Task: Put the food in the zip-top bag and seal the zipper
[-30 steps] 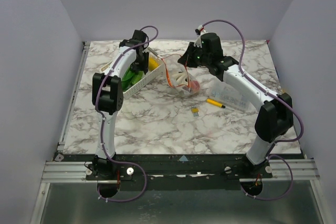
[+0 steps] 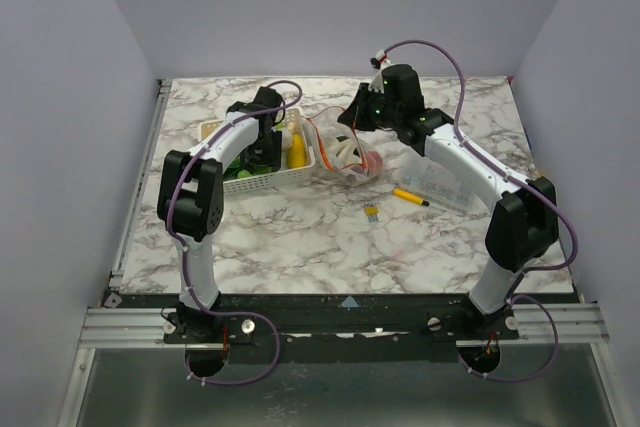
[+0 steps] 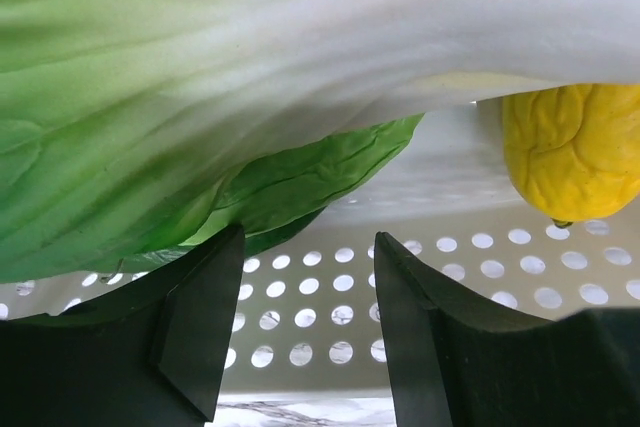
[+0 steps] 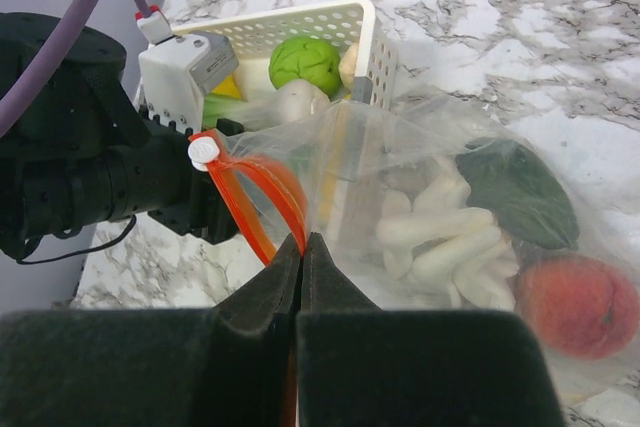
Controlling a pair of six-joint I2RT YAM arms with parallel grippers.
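Observation:
My left gripper hovers low in the white perforated basket (image 2: 270, 180), its fingers apart with nothing clearly between them, beside a pale-stemmed bok choy (image 3: 150, 67), a dark green leaf (image 3: 330, 167) and a yellow pepper (image 3: 570, 147). My right gripper is shut on the orange-zippered edge of the clear bag (image 4: 340, 177), holding it up. Inside the bag lie white mushroom-like or finger-shaped pieces (image 4: 430, 237), a dark green item (image 4: 515, 192) and a peach (image 4: 575, 302).
A green cabbage (image 4: 305, 62) sits in the basket. A yellow marker (image 2: 410, 196), a small yellow-grey item (image 2: 371, 212) and clear bags (image 2: 440, 177) lie on the marble table, whose front is clear.
My left arm has moved down toward the front of the basket, and the basket has turned and shifted. The right arm has stayed still.

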